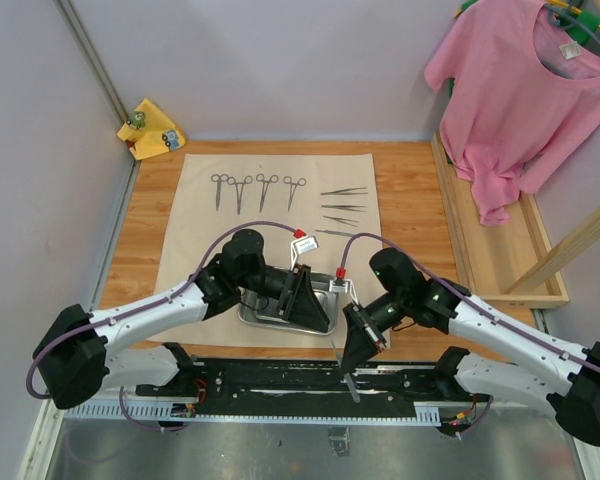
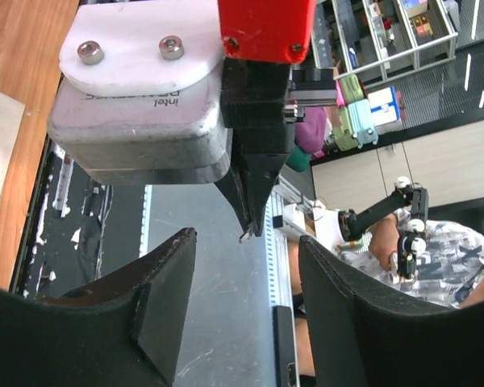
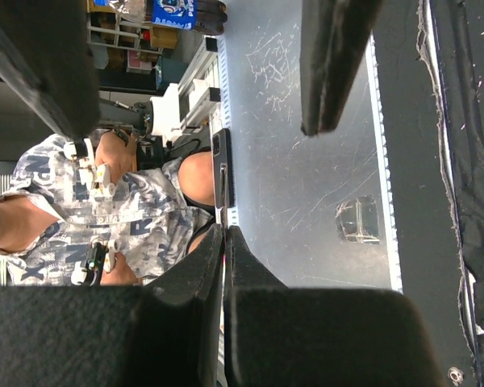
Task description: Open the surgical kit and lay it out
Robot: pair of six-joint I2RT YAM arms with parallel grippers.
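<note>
Scissor-like clamps (image 1: 240, 190) and tweezers (image 1: 343, 206) lie in rows on the paper sheet (image 1: 195, 262). A metal tray (image 1: 260, 318) sits below them, partly hidden by my left gripper (image 1: 310, 312), whose fingers (image 2: 165, 290) are parted with nothing visible between them. Just right of it, lower down, my right gripper (image 1: 352, 355) is shut on a thin metal instrument (image 1: 351, 385) that sticks out over the black front edge. In the right wrist view its slim shaft (image 3: 223, 197) rises from the closed fingertips. The left fingertips point toward the right gripper.
A wooden rack (image 1: 535, 295) with a pink shirt (image 1: 510, 90) stands on the right. A yellow cloth (image 1: 155, 130) lies at the back left. Bare wood (image 1: 130, 250) borders the paper.
</note>
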